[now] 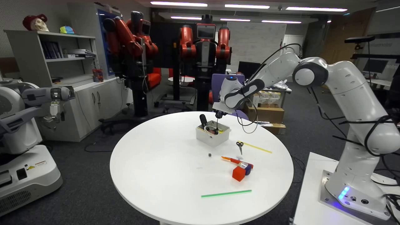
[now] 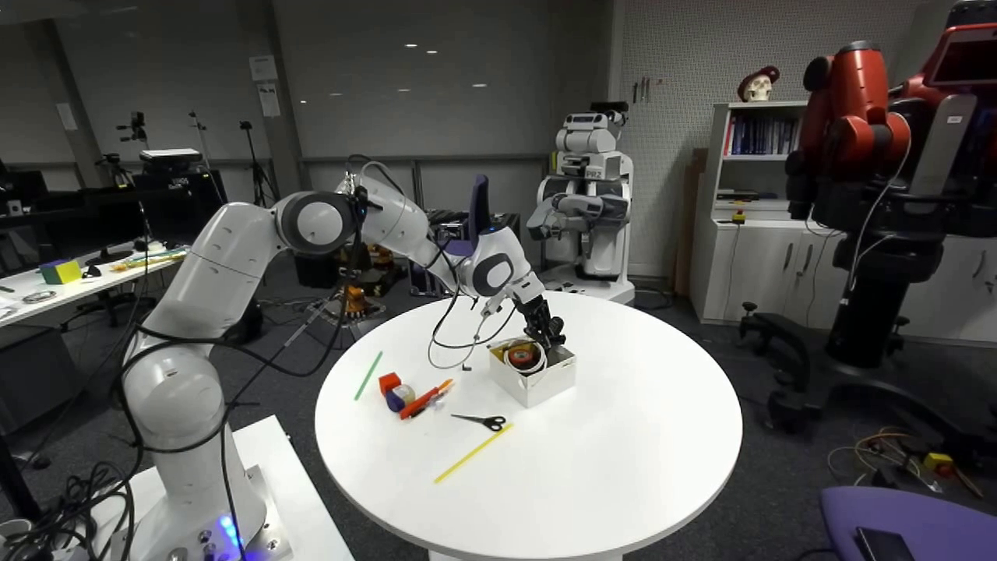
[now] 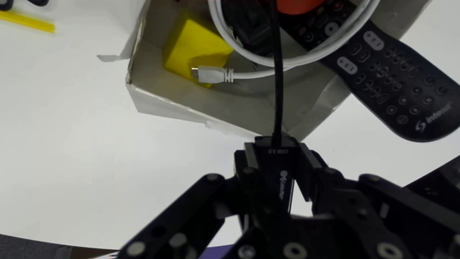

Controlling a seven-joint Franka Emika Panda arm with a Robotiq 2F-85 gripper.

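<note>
A black USB hub (image 3: 280,166), marked "USB 3.0", is pinched between the two fingers of my gripper, which is shut on it. From the hub a black cable (image 3: 277,77) runs over the light grey box (image 3: 181,101). In exterior view 1 the gripper (image 1: 219,114) is above the far side of the box (image 1: 210,140), its cable hanging down toward the contents. Inside lie a yellow block (image 3: 194,43), a coiled white cable (image 3: 252,74), something round and red (image 3: 297,5) and a black remote (image 3: 388,82) that leans out over the rim.
On the white table (image 1: 157,161) near the box are scissors (image 1: 240,144), a yellow stick (image 1: 256,146) and a small dark cube (image 1: 210,155). A red cube (image 1: 238,173) and a green stick (image 1: 226,193) lie farther off. The table's left side is clear.
</note>
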